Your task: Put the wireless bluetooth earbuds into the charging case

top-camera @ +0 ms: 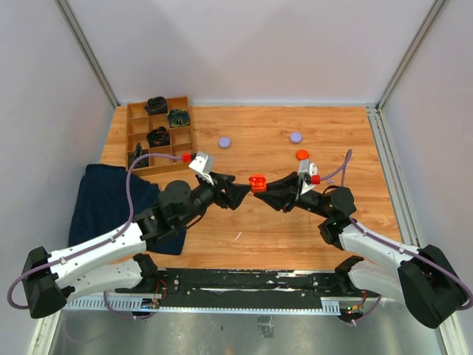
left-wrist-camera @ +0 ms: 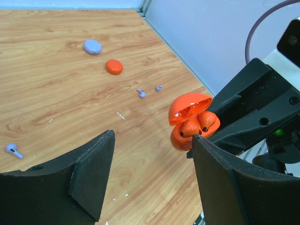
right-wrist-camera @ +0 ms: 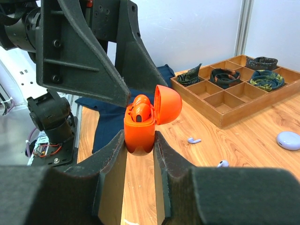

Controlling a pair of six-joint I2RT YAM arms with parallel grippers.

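My right gripper point(top-camera: 267, 194) is shut on the orange-red charging case point(right-wrist-camera: 139, 136), holding it above the table with its lid point(right-wrist-camera: 168, 104) tilted open. Two orange earbuds, one point(left-wrist-camera: 191, 127) beside the other point(left-wrist-camera: 206, 120), sit side by side in the case, heads showing; their stems are hidden. Spread open and empty, my left gripper is beside the case. In the left wrist view, one of its fingers point(left-wrist-camera: 211, 159) overlaps the case's lower edge; whether they touch, I cannot tell.
A closed red case point(left-wrist-camera: 114, 66) and two lavender cases point(left-wrist-camera: 92, 46) lie farther back, with small lavender earbuds point(left-wrist-camera: 141, 93) on the wood. A compartment box point(top-camera: 160, 133) stands back left, beyond a dark blue cloth point(top-camera: 111, 207). The table's middle is bare.
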